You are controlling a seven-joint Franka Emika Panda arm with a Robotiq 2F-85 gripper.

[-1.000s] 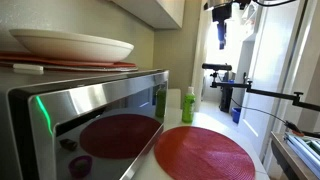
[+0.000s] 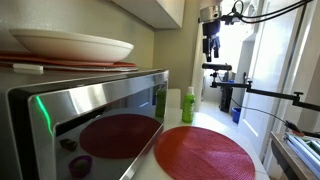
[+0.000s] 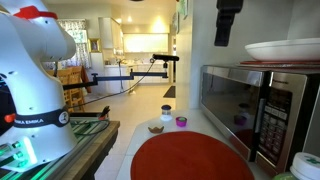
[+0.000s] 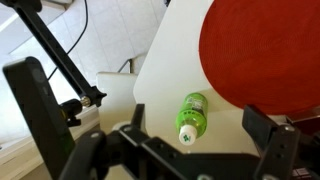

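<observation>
High up at the right in exterior view 1 hangs my gripper [image 2: 211, 48], well above the counter. In the wrist view the gripper is open, its fingers wide apart with nothing held. Below and between them, seen from above, stands a green bottle [image 4: 192, 117] with a white cap. That green bottle [image 2: 188, 106] is upright on the counter in exterior view 1, behind a round red mat [image 2: 205, 153]. The red mat [image 4: 270, 50] fills the upper right of the wrist view.
A microwave [image 3: 255, 105] with a reflective door lines one side, a white bowl [image 2: 75, 42] on top. Near the counter's far end in exterior view 2 are a small white jar [image 3: 166, 112], a purple item [image 3: 181, 121] and a brown piece [image 3: 156, 128]. The red mat is bare.
My gripper has shifted slightly left and down in exterior view 1. The bottle, mat and bowl have stayed put.
</observation>
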